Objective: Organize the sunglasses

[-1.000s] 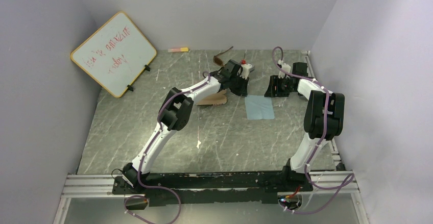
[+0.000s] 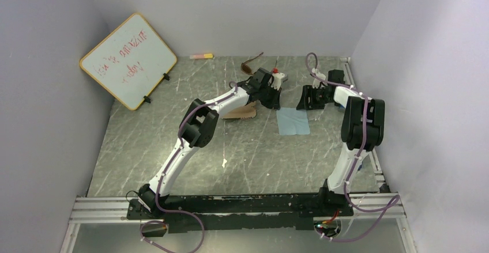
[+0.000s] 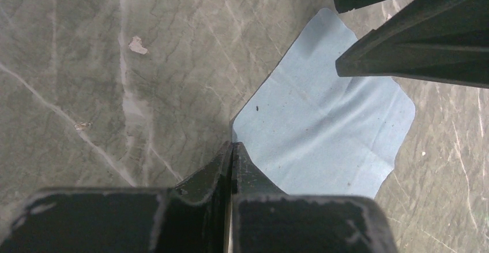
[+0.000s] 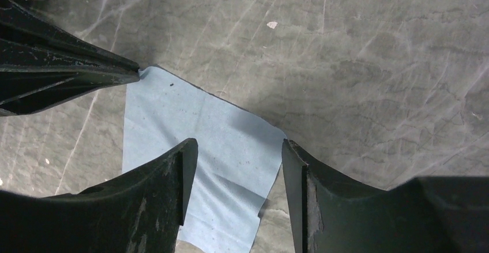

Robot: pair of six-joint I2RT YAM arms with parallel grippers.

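Note:
A light blue cloth (image 2: 293, 123) (image 3: 323, 126) (image 4: 190, 126) lies creased on the marble table. My left gripper (image 2: 277, 104) is shut on one corner of the cloth. My right gripper (image 2: 301, 105) hangs over the opposite upper corner, fingers part open, with cloth visible between them. A pair of brown sunglasses (image 2: 248, 67) lies at the back of the table, behind the left gripper.
A brown object (image 2: 238, 114), partly hidden, lies under the left arm. A small red-topped item (image 2: 275, 70), a yellow marker (image 2: 202, 56) and a whiteboard (image 2: 128, 61) are at the back and left. The table's front and left are clear.
My right arm has shifted very slightly to the left at the gripper and elbow. The left arm and cloth appear unmoved.

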